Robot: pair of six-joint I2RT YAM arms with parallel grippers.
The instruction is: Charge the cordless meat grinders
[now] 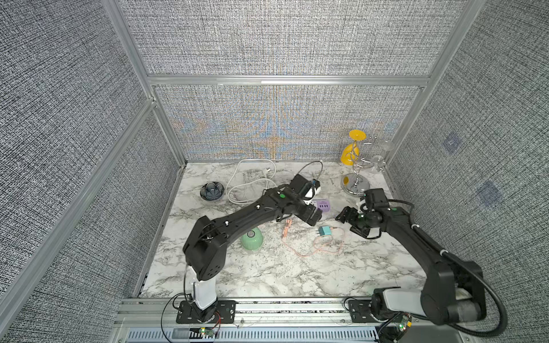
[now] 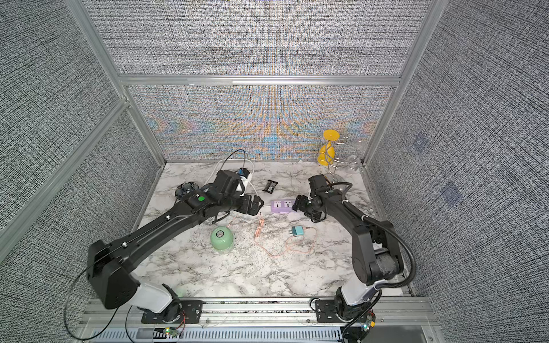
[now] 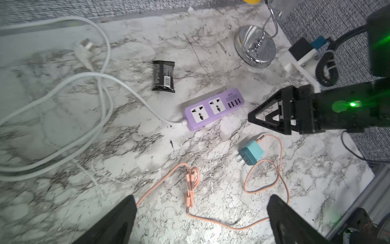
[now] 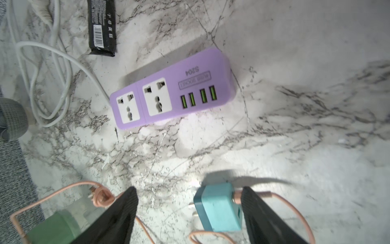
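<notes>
The green grinder (image 1: 251, 239), round with a clear base, stands left of centre on the table. A purple power strip (image 3: 214, 108) with two sockets and several USB slots lies farther back. In front of it rests a teal charger plug (image 3: 251, 152), prongs bare, joined to an orange cable (image 3: 191, 183) tied in a bundle midway. My left gripper (image 1: 313, 215) hovers over the strip's area, open and empty, partly covering the strip in the top left view. My right gripper (image 1: 348, 223) is above and right of the charger, fingers (image 4: 264, 215) apart, with nothing held.
A black packet (image 3: 164, 76) and a looped white cord (image 3: 103, 91) lie behind the strip. At the back right stands a metal rack (image 1: 355, 184) with yellow and clear glasses. A dark bowl (image 1: 212, 191) sits at the left. The table's front is clear.
</notes>
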